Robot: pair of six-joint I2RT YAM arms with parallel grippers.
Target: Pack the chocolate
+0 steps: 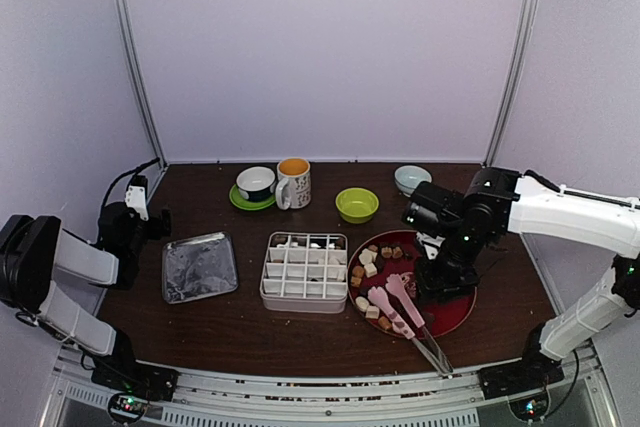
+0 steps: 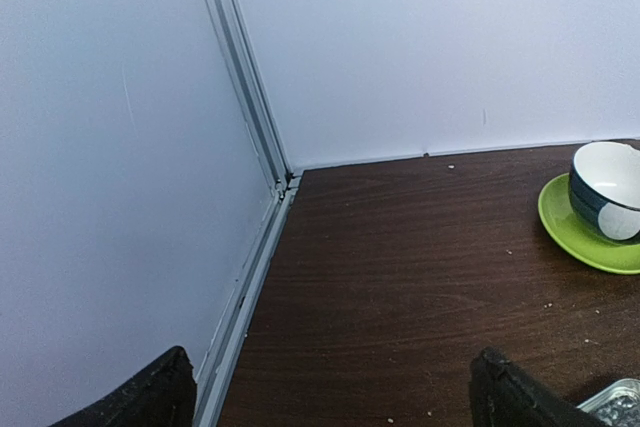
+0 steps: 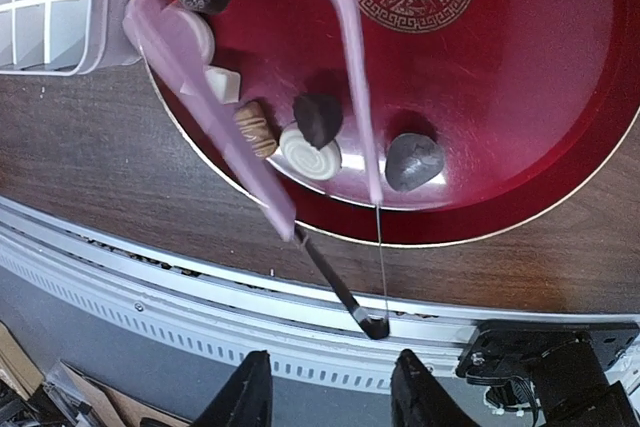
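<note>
A red round plate holds scattered chocolates, among them a dark heart and a white swirled piece. Pink tongs with metal handles lie across it, overhanging the front rim. Left of the plate is a white compartment box, some cells holding dark pieces. My right gripper is above the plate's front, open with nothing between its fingers, beyond the tongs' handle end in the wrist view. My left gripper stands open at the far left, empty, facing the back corner.
A metal tray lies on the left. Along the back stand a bowl on a green saucer, a mug, a lime bowl and a pale blue bowl. Bare wood lies in front of the tray.
</note>
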